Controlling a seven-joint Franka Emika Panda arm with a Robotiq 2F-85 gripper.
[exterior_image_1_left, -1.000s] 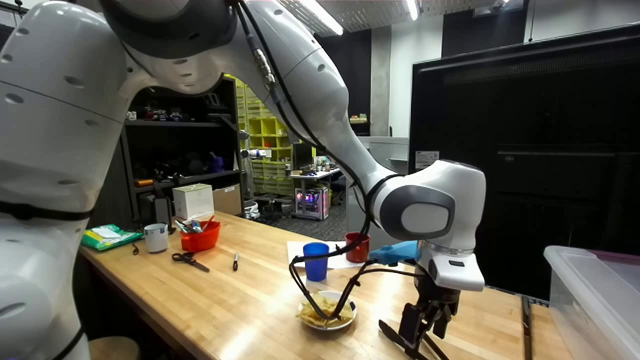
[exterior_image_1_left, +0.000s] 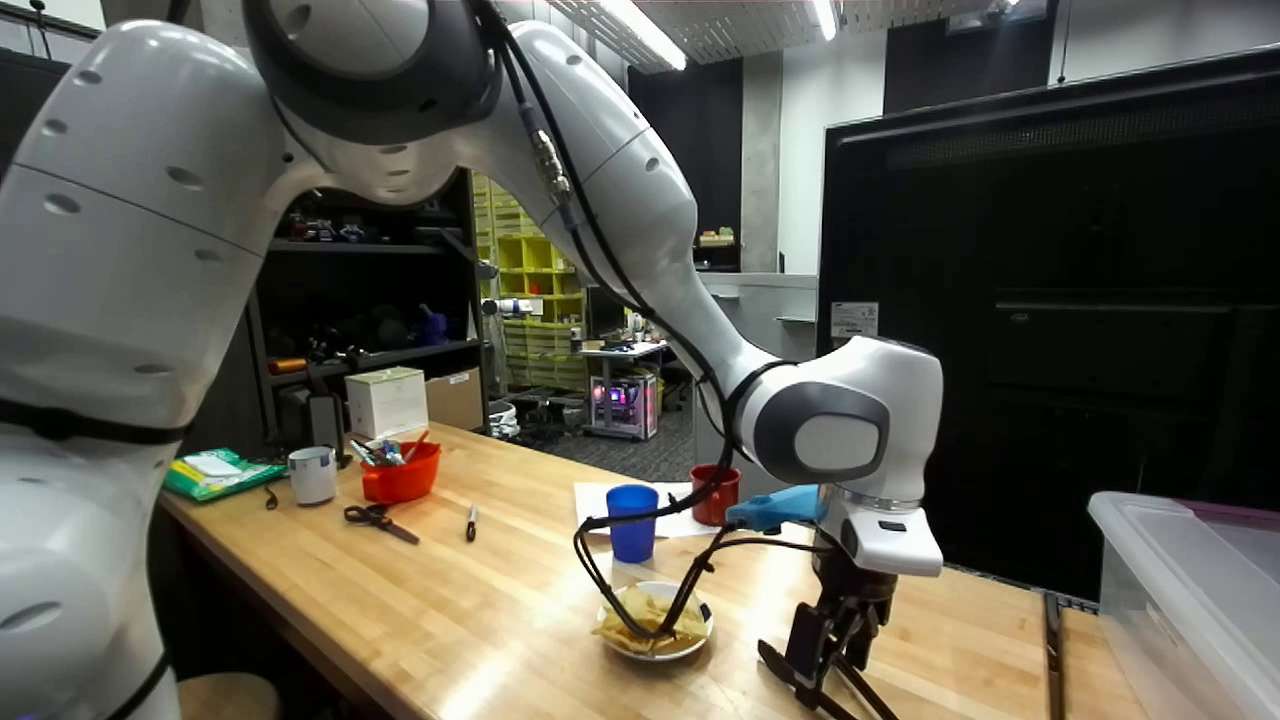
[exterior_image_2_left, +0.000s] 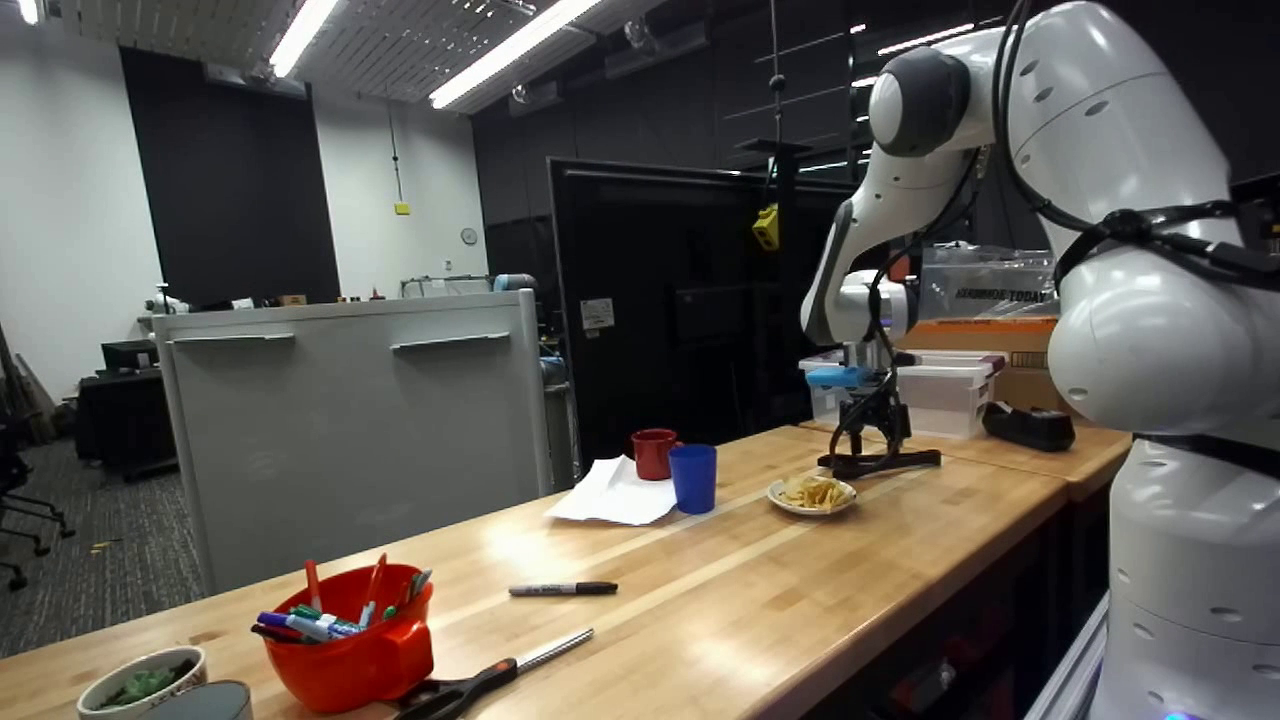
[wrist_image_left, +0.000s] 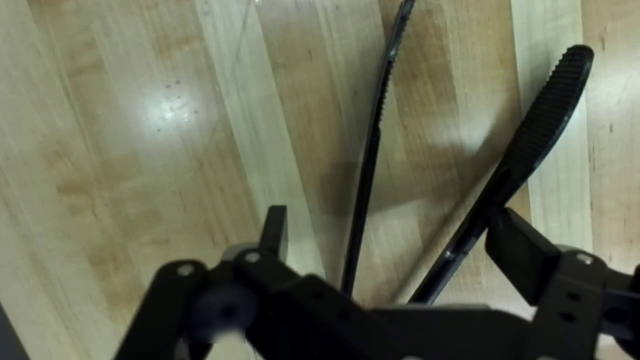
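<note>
Black tongs (wrist_image_left: 367, 162) lie on the wooden table, their two arms spread apart. One arm is slim with a toothed edge; the other ends in a broad ribbed tip (wrist_image_left: 555, 99). My gripper is open low over them, and both arms pass through the space between its fingers. The right finger (wrist_image_left: 522, 255) is right against the broad arm in the wrist view; whether they touch, I cannot tell. The hinge end is hidden beneath the gripper. Exterior view 1 has the gripper (exterior_image_1_left: 836, 648) pointing down at the tongs (exterior_image_1_left: 780, 664), right of the bowl of chips (exterior_image_1_left: 654, 622).
Beyond the bowl stand a blue cup (exterior_image_1_left: 631, 528) and a red mug (exterior_image_1_left: 715, 492) near white paper (exterior_image_2_left: 614, 492). A clear plastic bin (exterior_image_1_left: 1182, 600) is on the right. A marker (exterior_image_2_left: 564, 589), scissors (exterior_image_2_left: 480, 684) and a red pen holder (exterior_image_2_left: 348, 654) occupy the other end.
My gripper has shifted a little to the left in exterior view 1, over the tongs. The tongs, bowl and cups look unmoved.
</note>
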